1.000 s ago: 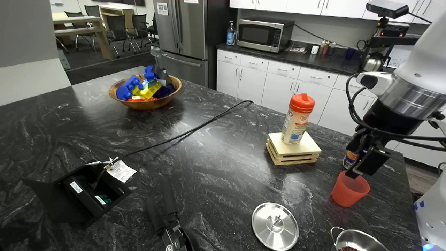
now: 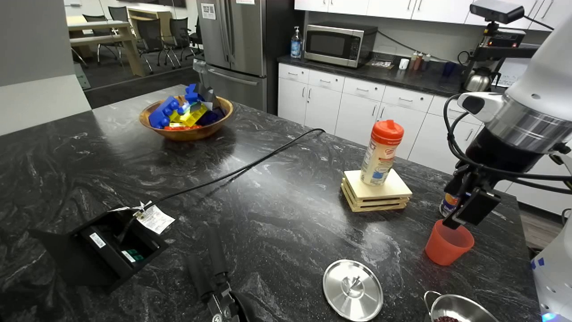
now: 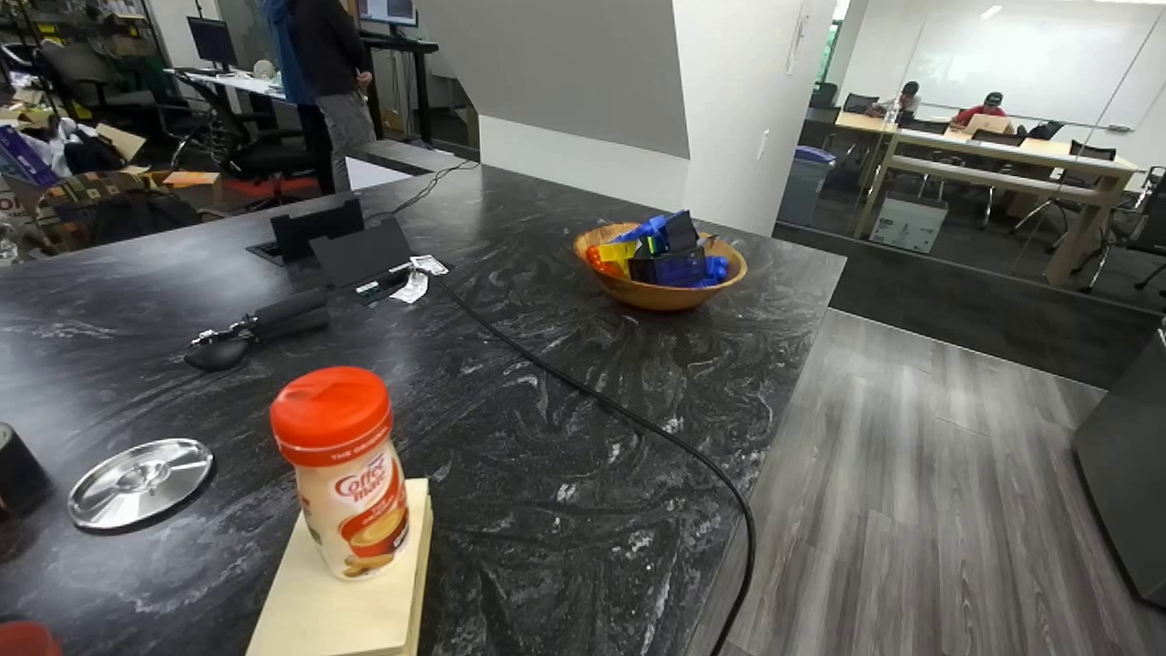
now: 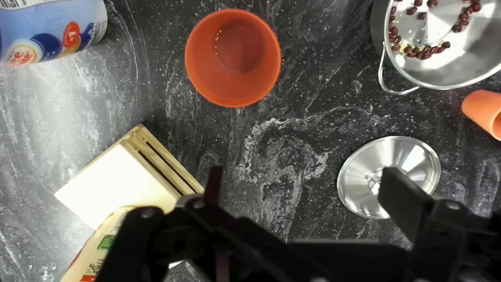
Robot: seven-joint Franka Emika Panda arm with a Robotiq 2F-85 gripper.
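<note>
In the wrist view my gripper stands open, its two dark fingers far apart with only bare countertop between them. Ahead of it an orange-red cup [image 4: 233, 58] stands upright, a few small specks inside. Exterior view 1 has the gripper [image 2: 461, 217] above that cup [image 2: 449, 244]. A creamer bottle with a red lid [image 2: 381, 153] stands on stacked wooden boards [image 2: 375, 194]. A shiny metal lid [image 4: 361, 164] lies flat by the right finger. Dark red beans lie in a steel pot [image 4: 446, 77] at the upper right.
A second, orange cup [image 4: 481, 109] is near the pot, and a blue-labelled container [image 4: 51, 30] at upper left. A wooden bowl of coloured blocks [image 2: 187, 133] sits far back. A black cable [image 2: 252, 163] crosses the counter; an open black box [image 2: 107, 244] lies left.
</note>
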